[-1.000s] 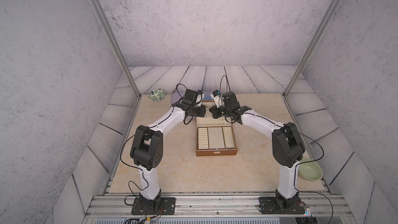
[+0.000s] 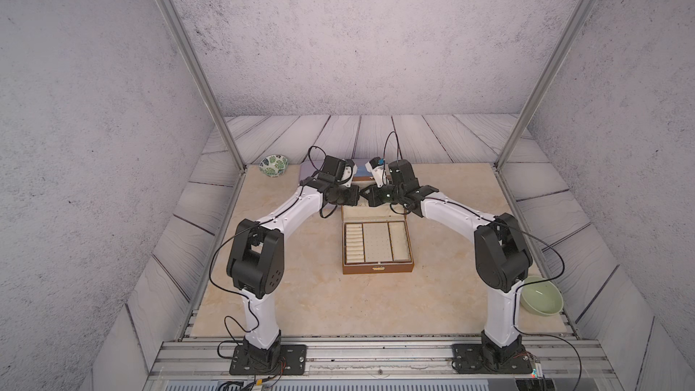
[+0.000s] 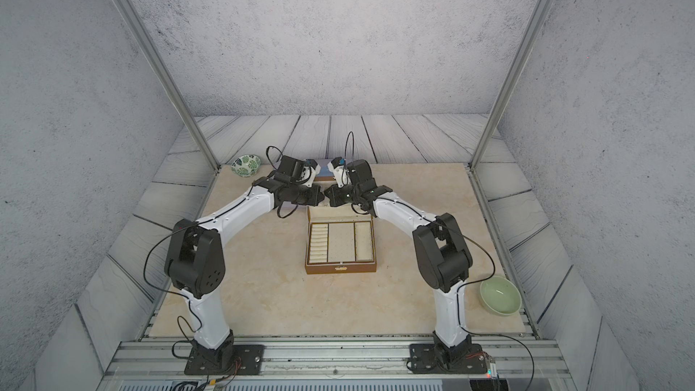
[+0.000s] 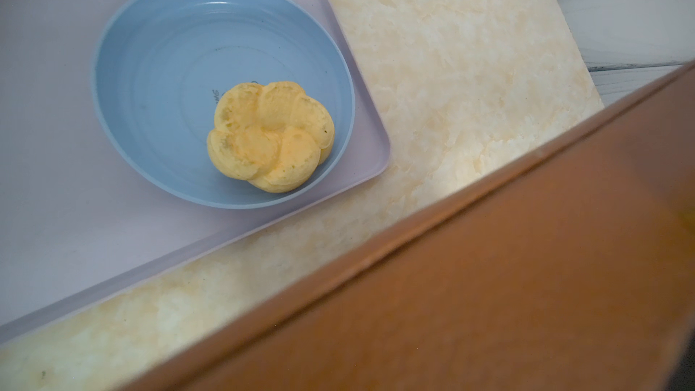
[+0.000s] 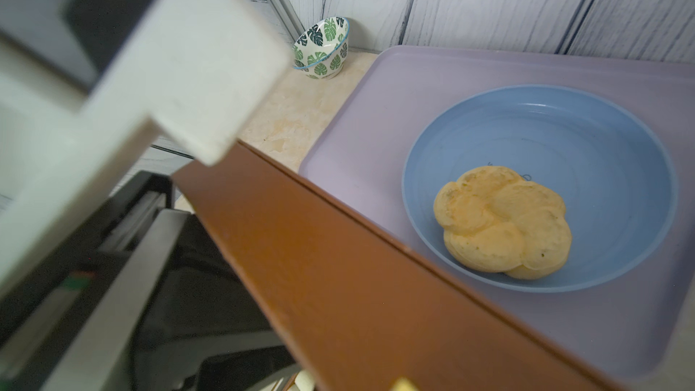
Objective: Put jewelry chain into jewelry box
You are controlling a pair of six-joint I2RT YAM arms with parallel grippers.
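Note:
The jewelry box (image 2: pixel 378 269) stands in the middle of the table, its compartments empty of any chain that I can make out. Its lid (image 2: pixel 365 212) is raised at the back, cream lining facing forward; its brown outer side (image 5: pixel 289 246) crosses the right wrist view. My left gripper (image 2: pixel 356 194) and right gripper (image 2: pixel 363 196) are close together in front of the lid. Both look shut, and nothing shows between their fingers. Neither wrist view shows the left fingertips, and the right ones are hidden behind the lid. No jewelry chain is visible.
Behind the lid, a lilac tray (image 5: pixel 441 76) holds a blue plate (image 5: pixel 622 166) with a bread roll (image 5: pixel 503 221). A leaf-patterned bowl (image 2: pixel 273 165) stands at the back left, a green bowl (image 2: pixel 541 297) at the front right. The table before the box is clear.
My right gripper has shifted slightly left, narrowing the gap to the left gripper. The left arm and the box stay practically where they were.

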